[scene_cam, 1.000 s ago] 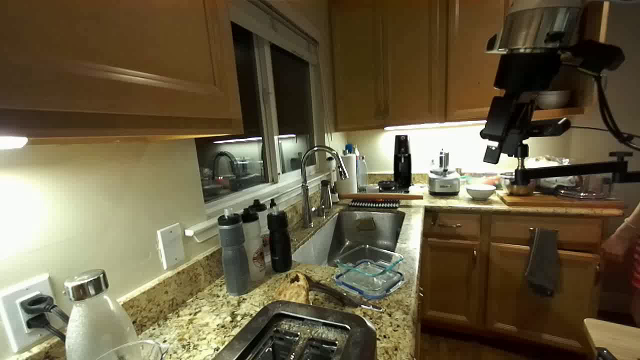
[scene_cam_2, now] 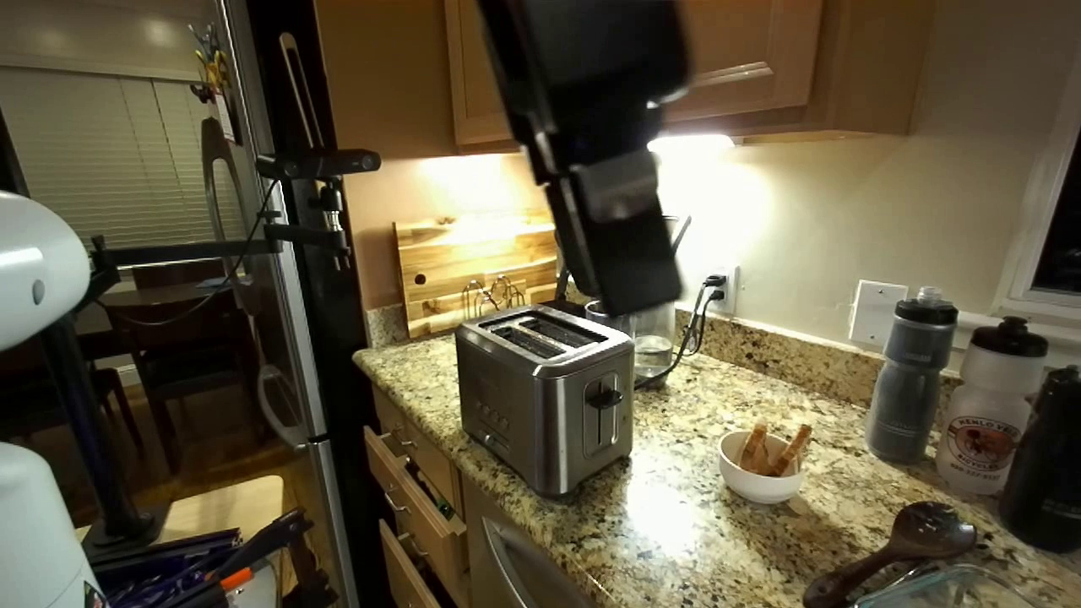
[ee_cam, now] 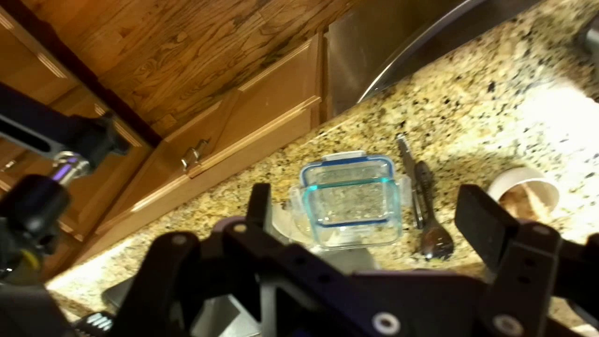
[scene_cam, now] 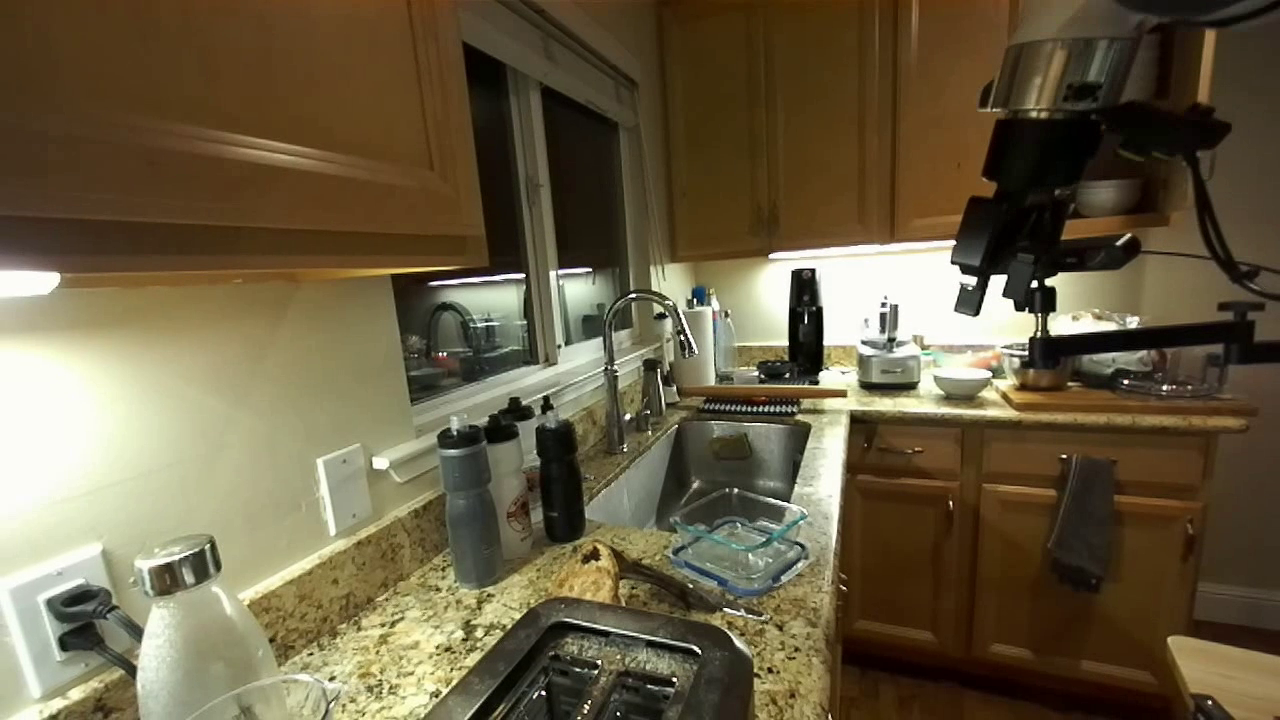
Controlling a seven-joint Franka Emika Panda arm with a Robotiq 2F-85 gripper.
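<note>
High above the counter hangs my gripper, open, with its two black fingers (ee_cam: pixel 259 205) wide apart and nothing between them. In the wrist view, a clear glass container (ee_cam: pixel 354 216) sits on the counter below the gap, on or overlapping a blue-rimmed lid (ee_cam: pixel 348 161). Beside it lie a dark wooden spoon (ee_cam: pixel 435 238) and a thin metal utensil (ee_cam: pixel 408 163). A white bowl (scene_cam_2: pixel 762 488) holding brown bread-like sticks (scene_cam_2: pixel 775 454) stands between the toaster (scene_cam_2: pixel 547 405) and the spoon. Blurred black gripper parts (scene_cam_2: pixel 618 203) fill the upper middle of exterior view 2.
Several bottles (scene_cam: pixel 470 510) line the wall by the sink (scene_cam: pixel 744 462) and its tall faucet (scene_cam: pixel 612 384). A camera arm (scene_cam: pixel 1140 344) reaches in from the right. Overhead cabinets (scene_cam: pixel 240 132) hang above the counter. Bare granite (scene_cam_2: pixel 669 527) lies in front of the bowl.
My gripper has shifted slightly left in exterior view 1. The counter items look unmoved.
</note>
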